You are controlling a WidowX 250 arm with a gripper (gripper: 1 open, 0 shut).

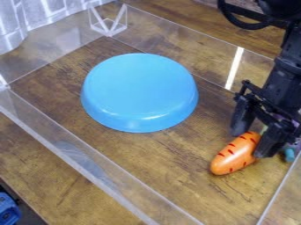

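My black gripper [259, 127] reaches down at the right side, its fingers around the upper end of an orange toy carrot [233, 155] lying on the wooden floor of the clear-walled box. Whether the fingers are closed on the carrot I cannot tell. A small teal and purple object behind the gripper is mostly hidden.
An upturned blue bowl [137, 90] lies left of centre. Clear walls bound the wooden surface [106, 167]. A blue object [6, 211] sits outside at the lower left. The front middle of the box is clear.
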